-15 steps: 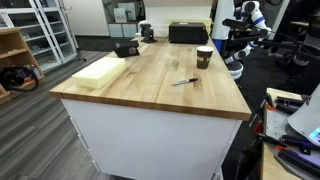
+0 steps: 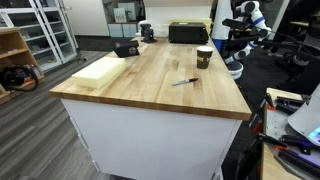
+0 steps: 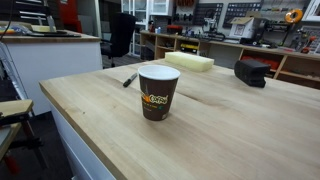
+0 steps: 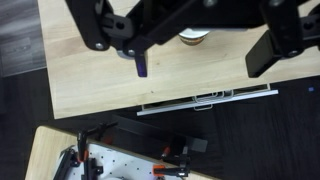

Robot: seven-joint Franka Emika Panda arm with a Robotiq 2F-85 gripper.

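A dark paper cup with a white rim and orange-yellow print (image 3: 157, 95) stands upright on the wooden tabletop; in exterior view 1 the cup (image 2: 204, 57) is toward the right side. Behind it in exterior view 2, a dark pen-like item (image 3: 131, 79) lies on the wood; exterior view 1 shows this pen-like item (image 2: 185, 81) near the front edge. From the wrist view, my gripper is open over the table, fingers wide apart. Part of the cup (image 4: 193, 40) shows below, between the fingers and partly hidden by the gripper body. Neither exterior view shows the gripper.
A pale yellow block (image 2: 99, 72) lies at the table's left edge. Toward the back are a small black object (image 2: 126, 48) and a larger black box (image 2: 188, 33). Bare wood (image 2: 150, 75) covers the middle. A drawer handle (image 4: 205, 103) sits on the right side.
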